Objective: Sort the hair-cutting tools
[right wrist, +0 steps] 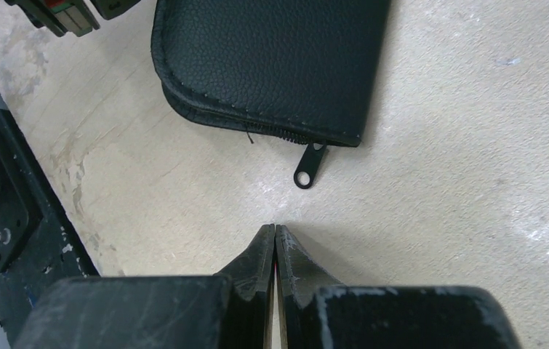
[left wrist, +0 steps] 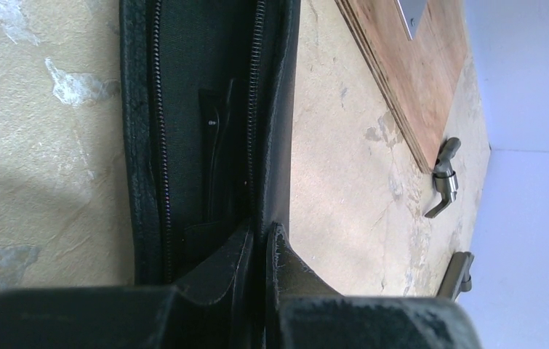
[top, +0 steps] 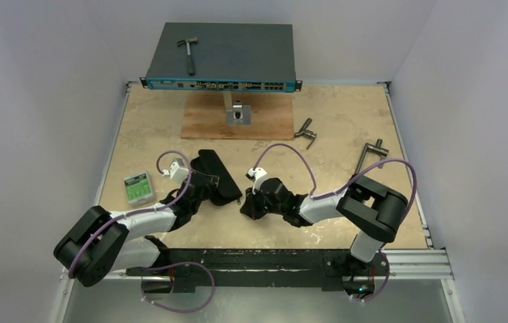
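The black tool case (top: pixel 219 168) lies tilted on the table between my arms, its far end open and its near end closed. In the left wrist view, two zipper tracks flank the parted case (left wrist: pixel 191 43), and a dark strap-like piece (left wrist: pixel 213 145) shows inside. My left gripper is shut on the raised edge of the case's flap. At the near corner, the zipper pull (right wrist: pixel 309 166) hangs out over the table. Short of it, my right gripper is shut, nothing between its fingertips.
A clear box with green contents (top: pixel 139 188) stands left of the left arm. Metal tools (top: pixel 307 133) lie right of the wooden board (top: pixel 200 118), with another tool (top: pixel 372 151) farther right. A hammer (top: pixel 190 57) rests on the rack unit (top: pixel 251 54). Table right of the case has metal tools on it.
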